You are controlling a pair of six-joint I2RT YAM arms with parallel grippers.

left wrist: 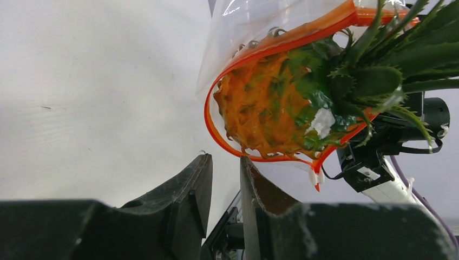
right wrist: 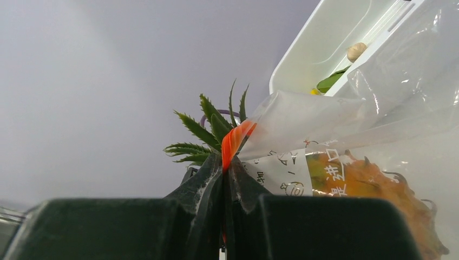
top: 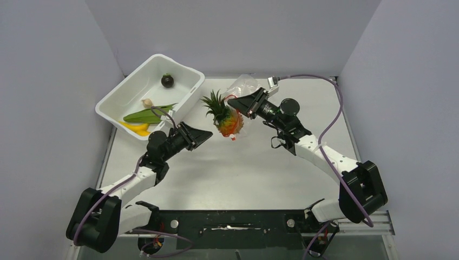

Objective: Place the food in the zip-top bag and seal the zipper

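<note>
A pineapple (top: 229,122) rests in the mouth of a clear zip bag (top: 244,85). Its body is inside and its green leaves (left wrist: 417,59) stick out past the orange zipper rim (left wrist: 214,122). The bag's mouth gapes around the fruit. My right gripper is shut on the orange rim of the bag, the pineapple lying to one side behind the film. My left gripper is part open with nothing between its fingers. In the top view it is left of the pineapple, apart from it; in the left wrist view the rim's lower edge appears just beyond its fingertips.
The white bin (top: 196,89) at the back left holds a dark round item (top: 167,80), a green corn-like item (top: 146,116), a garlic-like bulb (top: 146,102) and something yellow (top: 139,129). The front middle of the table (top: 233,173) is bare.
</note>
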